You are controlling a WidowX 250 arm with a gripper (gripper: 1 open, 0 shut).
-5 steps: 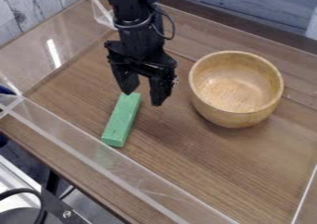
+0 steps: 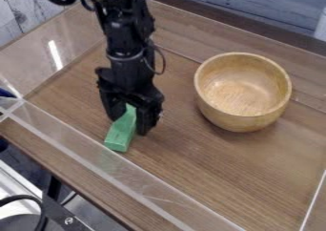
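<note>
A green rectangular block (image 2: 120, 137) lies on the wooden table in the lower middle left. My black gripper (image 2: 128, 116) is lowered over the upper part of the block, its two fingers open on either side. Whether the fingertips touch the block or the table is not clear.
A wooden bowl (image 2: 245, 87) sits to the right, with clear table (image 2: 216, 178) below it. Cables lie at the bottom left beyond the table's edge, and a pale panel stands at the top right.
My gripper has moved down the view toward the near side and now covers the upper end of the green block. The block and bowl look unmoved.
</note>
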